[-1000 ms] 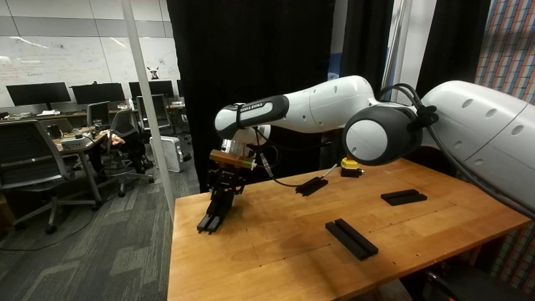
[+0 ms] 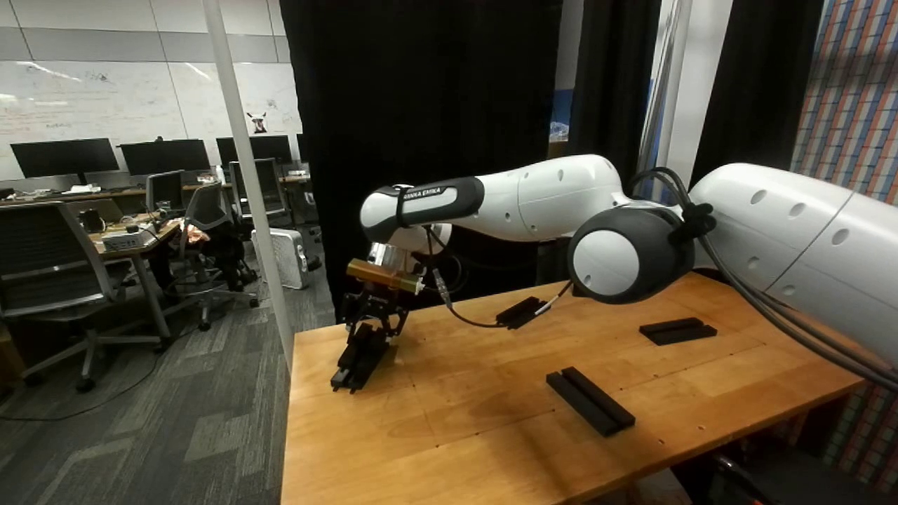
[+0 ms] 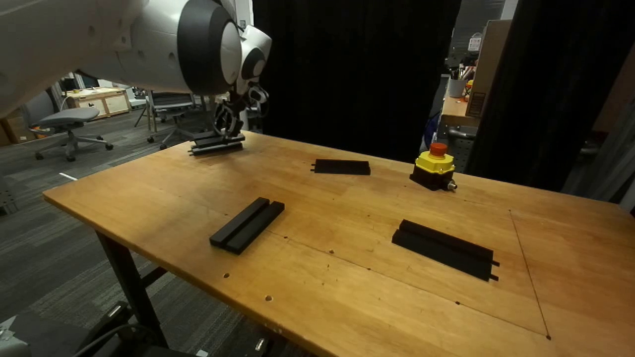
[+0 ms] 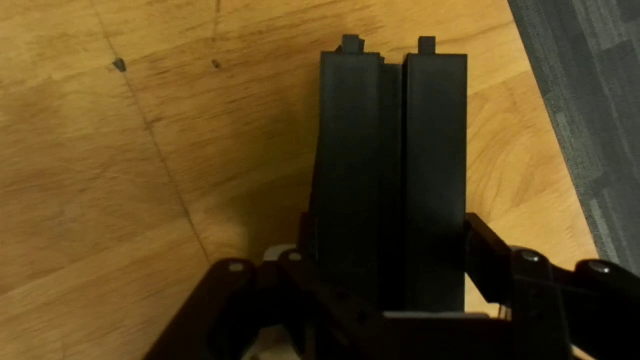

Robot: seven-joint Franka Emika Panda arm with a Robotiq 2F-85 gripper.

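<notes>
A long black block with a lengthwise groove and two small end pegs lies between the fingers of my gripper in the wrist view. Both fingers press against its outer sides, so the gripper is shut on it. In exterior view 1, this block sits low at the table's far left corner, beneath my gripper. Exterior view 2 shows the same black block near the far table edge. Whether it touches the wood cannot be told, and its near end is hidden in the wrist view.
Three other black grooved blocks lie apart: one front centre, one at the right, one at the back. A red-and-yellow button box stands near the back edge. Bare wood separates them.
The arm's elbow and forearm have come down, now covering the button box in exterior view 1. My gripper sits slightly lower and further left; the other blocks have not moved.
</notes>
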